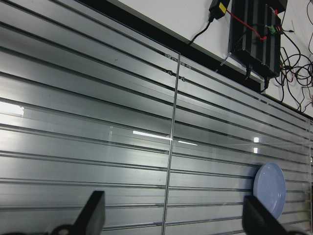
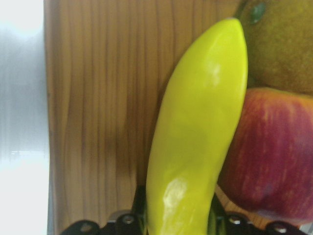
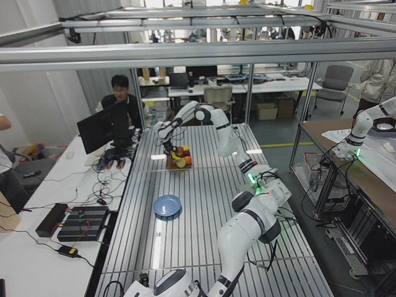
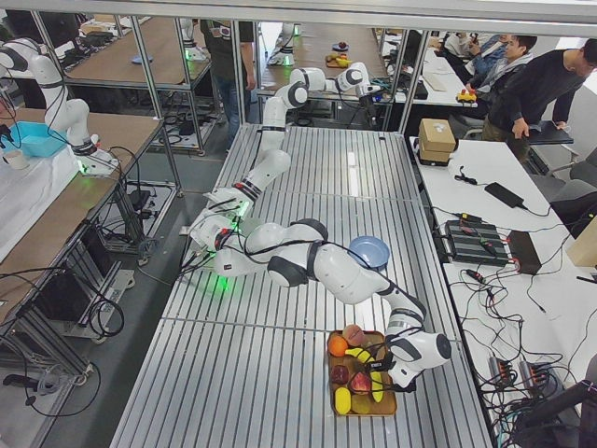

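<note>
A wooden tray (image 4: 387,406) holds fruit: an orange (image 4: 337,345), a peach (image 4: 353,334), apples (image 2: 271,152), a mottled green-yellow fruit (image 2: 279,44), a short oval yellow fruit and a banana. My right gripper is down at the tray around a yellow banana (image 2: 195,127), a finger on each side of it; whether it grips it is unclear. The blue plate (image 3: 167,204) lies empty on the slatted table. My left gripper is over bare slats, the plate ahead in its wrist view; its fingertips show dark and blurred, wide apart, so it is open.
The slatted table (image 4: 233,373) is clear around tray and plate. A white side table (image 3: 37,266) with power units and cables runs along one edge. Both arms' bases stand on the other side.
</note>
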